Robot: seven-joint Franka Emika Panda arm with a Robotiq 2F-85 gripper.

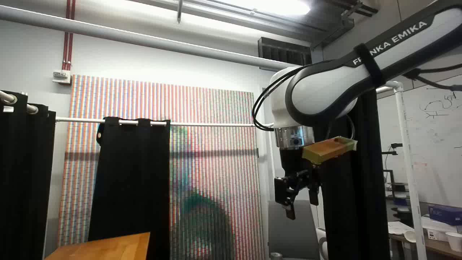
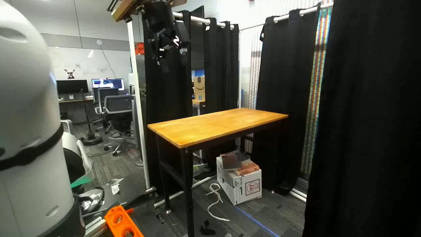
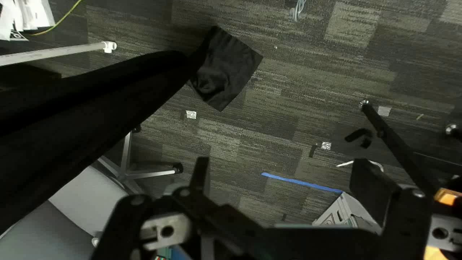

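Note:
High in the air hangs my gripper, its two black fingers spread wide apart with nothing between them. In exterior view 1 the gripper (image 1: 303, 207) points down from the arm on the right, well clear of any surface. Exterior view 2 has the gripper (image 2: 174, 63) at the top, above and behind the wooden table (image 2: 221, 124). The tabletop is bare. Only a corner of the table (image 1: 101, 247) enters exterior view 1, at the lower left. Beneath the fingers, the wrist view looks down on carpeted floor (image 3: 268, 125).
Black curtains (image 2: 169, 91) hang on white pipes behind the table, and one curtain (image 3: 86, 104) runs close by the gripper on the left of the wrist view. A white box (image 2: 240, 185) sits on the floor under the table. An office chair (image 3: 82, 203) stands below.

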